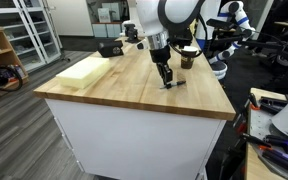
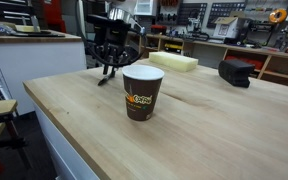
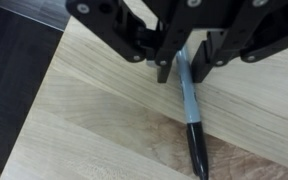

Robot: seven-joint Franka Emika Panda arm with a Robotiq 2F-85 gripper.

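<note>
A marker (image 3: 190,105) with a grey barrel and a black cap lies on the wooden tabletop (image 3: 104,120) in the wrist view. Its barrel runs up between the fingers of my gripper, which stand part open with a narrow gap on either side of it. The barrel's far end is hidden under the gripper. Exterior view 1 has the gripper (image 1: 167,82) low over the table, right at the marker (image 1: 179,84). From exterior view 2, the gripper (image 2: 108,72) is behind and left of the paper cup, fingers pointing down.
A brown paper cup (image 2: 141,98) with a white rim stands upright on the table. Farther off are a pale yellow block (image 2: 173,61) and a black object (image 2: 236,73). Much of the tabletop is bare. The table's edge (image 3: 56,70) runs close to the gripper.
</note>
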